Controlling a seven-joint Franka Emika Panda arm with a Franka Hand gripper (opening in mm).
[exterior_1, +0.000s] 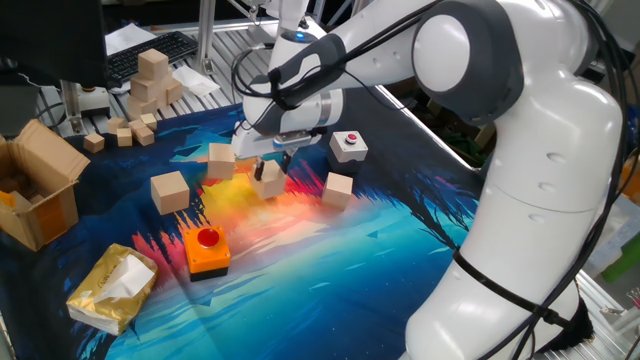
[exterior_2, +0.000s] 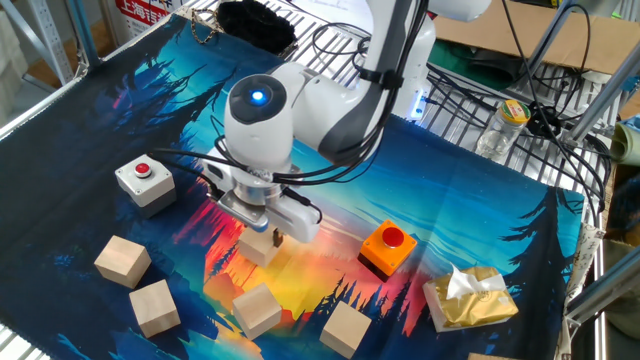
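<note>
A wooden cube (exterior_1: 268, 181) sits over the orange-yellow patch of the cloth, in the middle of the table. My gripper (exterior_1: 273, 165) points down at it, one dark finger at either side of its upper part. From the other side, the same cube (exterior_2: 258, 247) is partly covered by the hand, and only one dark finger (exterior_2: 278, 238) shows against it. Whether the fingers press on the cube or stand clear of it, I cannot tell. Nearby on the cloth are more cubes: one (exterior_1: 221, 161) just behind, one (exterior_1: 170, 193) to the left, one (exterior_1: 338, 190) to the right.
An orange box with a red button (exterior_1: 207, 252) and a gold tissue pack (exterior_1: 113, 289) lie in front. A white button box (exterior_1: 348, 147) stands behind right. Small blocks, a block stack (exterior_1: 152, 85) and an open carton (exterior_1: 42, 190) occupy the left. The front-right cloth is clear.
</note>
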